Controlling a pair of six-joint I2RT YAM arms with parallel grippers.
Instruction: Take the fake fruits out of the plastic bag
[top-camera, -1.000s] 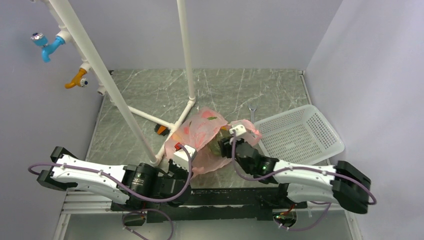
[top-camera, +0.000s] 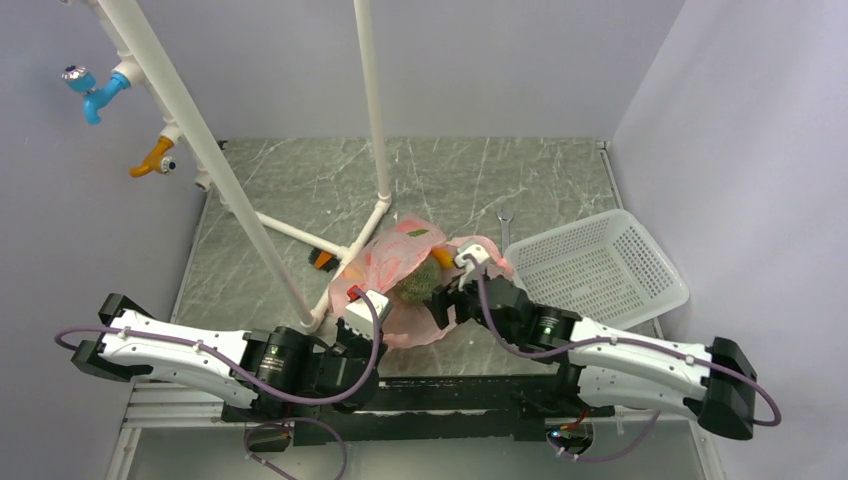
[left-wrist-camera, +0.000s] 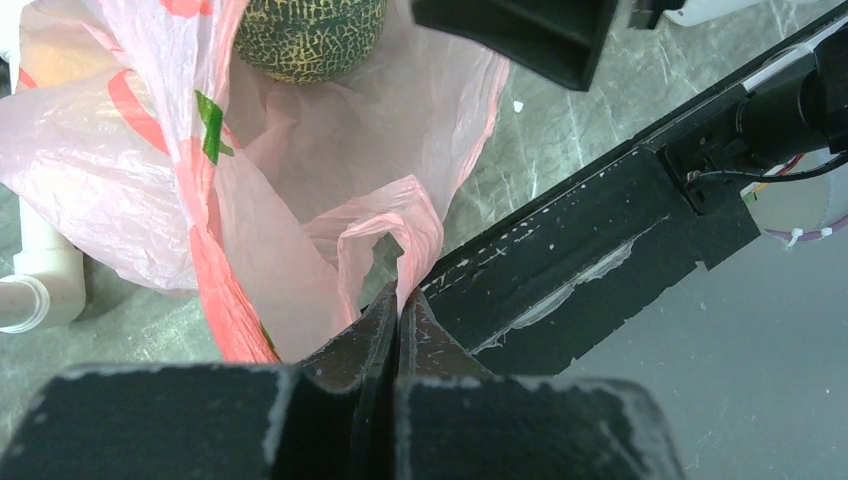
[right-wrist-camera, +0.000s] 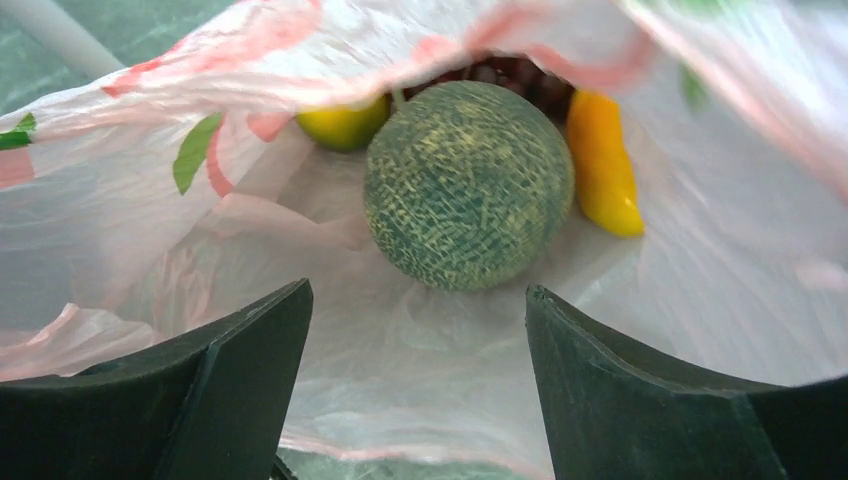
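The pinkish plastic bag (top-camera: 392, 262) lies on the counter with its mouth facing the arms. A round green netted melon (right-wrist-camera: 468, 185) rests inside, and behind it are a yellow-green fruit (right-wrist-camera: 345, 124), dark red grapes (right-wrist-camera: 515, 75) and an orange-yellow fruit (right-wrist-camera: 605, 165). My left gripper is shut on the bag's edge, a pinched loop of film rising from its fingertips. At the bag's mouth, my right gripper stands wide open in front of the melon, with only bag film visible between its fingers.
An empty white basket (top-camera: 600, 265) stands right of the bag, a wrench (top-camera: 505, 226) behind it. White pipes (top-camera: 372, 215) run along the bag's left side, near an orange-and-black brush (top-camera: 323, 260). The back of the counter is clear.
My right gripper's fingers have opened at the bag's mouth. The left arm stays nearly still, holding the bag.
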